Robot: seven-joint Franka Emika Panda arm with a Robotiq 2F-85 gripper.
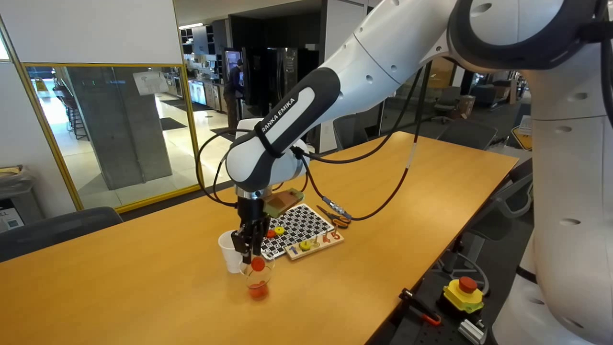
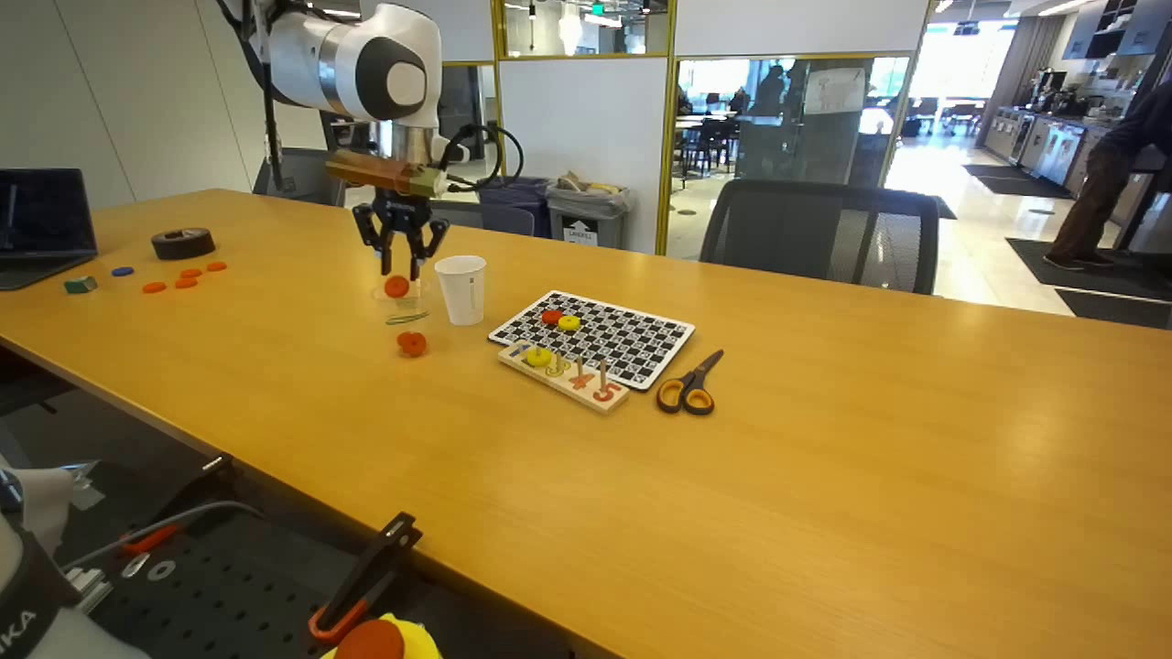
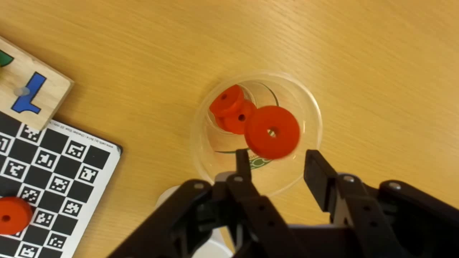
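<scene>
My gripper hangs over the clear plastic cup (image 3: 317,116), its fingers (image 3: 243,161) spread apart. A red disc with a center hole (image 3: 271,137) shows just beyond the fingertips, over the cup's opening, with no finger visibly gripping it. Exterior view 1 has this disc (image 1: 258,264) at the cup's mouth, below the fingers. Deeper in the cup lie more red pieces (image 3: 228,99), one tilted against another. In exterior view 2 the loose disc (image 2: 396,286) appears just under the gripper (image 2: 400,270).
A white cup (image 2: 461,290) stands close beside the clear one. Nearby are the checkered board (image 2: 648,342) with red and yellow discs, the numbered peg board (image 2: 560,379) and scissors (image 2: 689,386). Orange pieces (image 2: 187,282) and black tape (image 2: 183,243) lie farther off.
</scene>
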